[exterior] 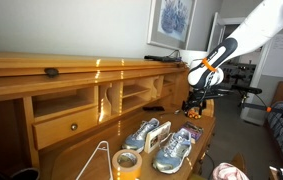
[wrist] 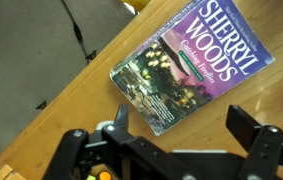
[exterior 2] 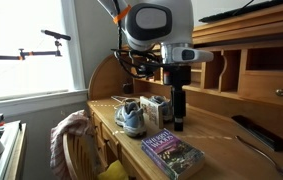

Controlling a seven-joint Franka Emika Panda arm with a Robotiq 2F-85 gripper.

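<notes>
A paperback book (wrist: 186, 65) with a purple title panel lies flat, cover up, on the wooden desk. Over the desk hangs my gripper, its fingers wide apart and nothing between them. In the wrist view the book lies just ahead of the fingers (wrist: 121, 119), tilted across the frame. The second exterior view shows the book (exterior 2: 172, 154) near the desk's front edge, below and beside a dark finger (exterior 2: 178, 125). From the first exterior view, the arm (exterior: 201, 73) is at the far end of the desk.
Grey sneakers (exterior: 172, 152) stand on the desk, with a roll of tape (exterior: 127, 164) nearby. A black case (exterior 2: 259, 132) and a spoon (exterior 2: 269, 158) lie to the book's right in the second exterior view. Wooden cubbies line the back; the front edge drops to the floor.
</notes>
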